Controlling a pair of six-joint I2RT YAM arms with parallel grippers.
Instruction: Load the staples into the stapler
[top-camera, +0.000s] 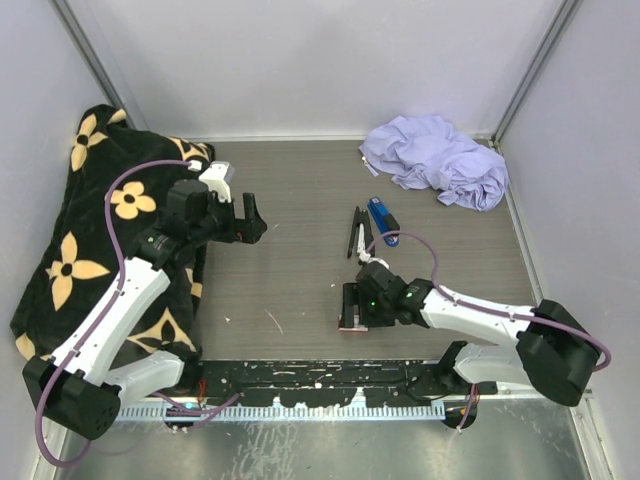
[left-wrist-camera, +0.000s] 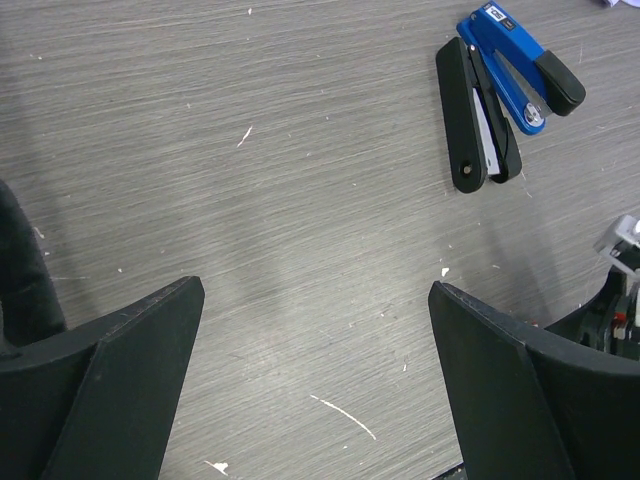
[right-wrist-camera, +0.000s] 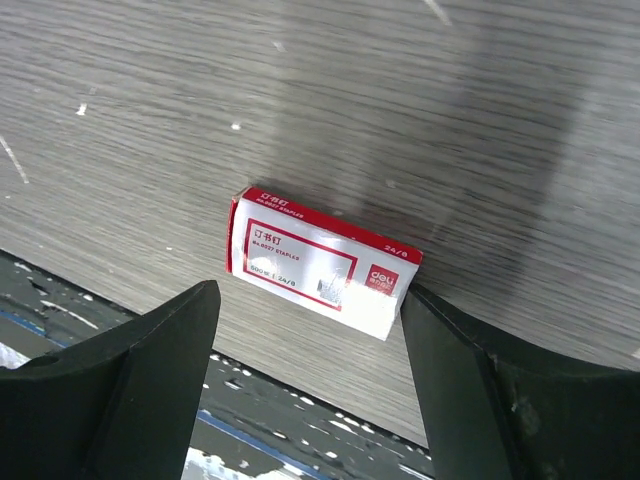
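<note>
A white and red box of staples (right-wrist-camera: 315, 262) lies on the table at the front, right under my right gripper (top-camera: 353, 315), whose two fingers are parted around it, one touching or very near the box's end in the right wrist view. A black stapler (left-wrist-camera: 462, 120) and a blue stapler (left-wrist-camera: 505, 60) lie side by side behind it, toward the back right. My left gripper (top-camera: 250, 225) hangs open over the left part of the table, nothing between its fingers.
A lavender cloth (top-camera: 440, 160) is bunched at the back right. A dark flowered blanket (top-camera: 75, 270) covers the left side. The middle of the table (top-camera: 280, 260) is bare.
</note>
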